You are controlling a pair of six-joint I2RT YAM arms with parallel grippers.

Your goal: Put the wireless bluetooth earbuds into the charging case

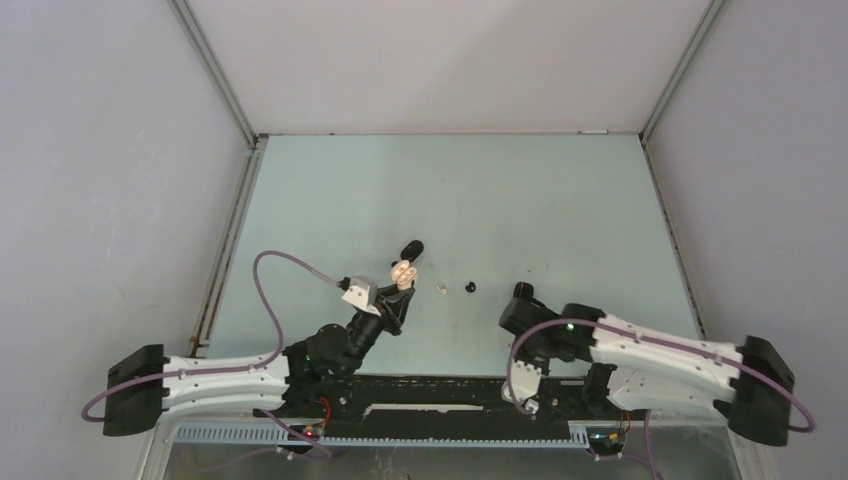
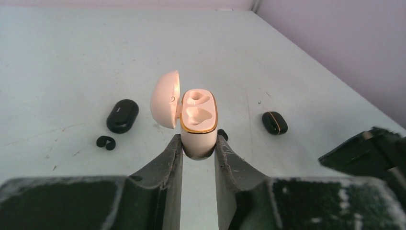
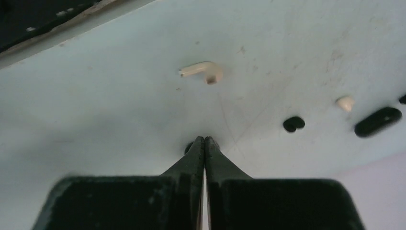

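Note:
An open pale-pink charging case (image 2: 197, 139), lid at its left and two hollows showing, is held upright by my left gripper (image 1: 397, 294), shut on it. My right gripper (image 1: 515, 310) points down, shut, over a partly hidden dark object near the right. In the right wrist view a pale earbud (image 3: 210, 73) lies on the table, with a smaller pale piece (image 3: 345, 103) beside a black earbud piece (image 3: 293, 124).
A black case (image 2: 122, 116) lies at the back left with one black earbud (image 2: 106, 142) beside it. A second black case (image 2: 274, 122) lies at the right. The table's back half (image 1: 450, 180) is otherwise clear.

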